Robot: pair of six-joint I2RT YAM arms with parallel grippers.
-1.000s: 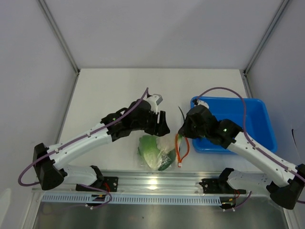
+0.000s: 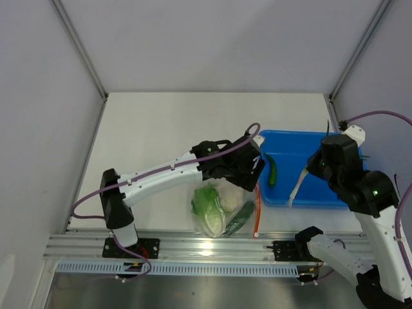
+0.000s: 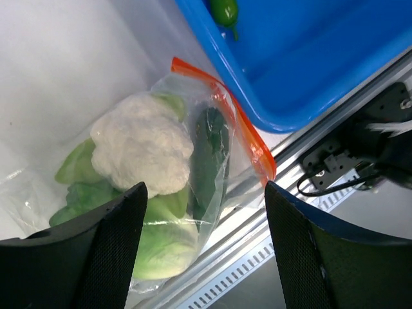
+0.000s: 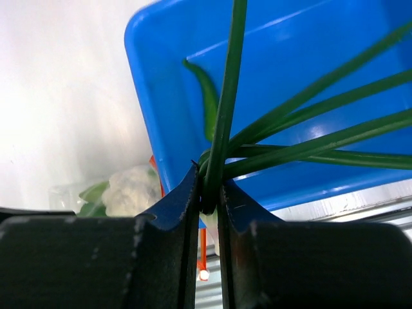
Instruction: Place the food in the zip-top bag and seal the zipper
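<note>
The clear zip bag [image 3: 164, 232] lies on the table, holding leafy lettuce [image 2: 207, 209], cauliflower [image 3: 141, 145] and a cucumber [image 3: 209, 161], with its orange zipper [image 3: 257, 145] beside the blue bin. My left gripper hangs above the bag, fingers apart, nothing between them. My right gripper is shut on green onions [image 4: 226, 96], held over the bin; their pale ends dangle below in the top view. A green pepper [image 4: 207, 103] lies in the bin.
The blue bin [image 2: 273, 135] occupies the right of the table, against the bag's right side. The table [image 2: 141, 129] is clear at the back and left. A metal rail runs along the front edge.
My right gripper has moved right with the green onions, from over the bag to over the bin. My left gripper has also moved right, toward the bin's edge.
</note>
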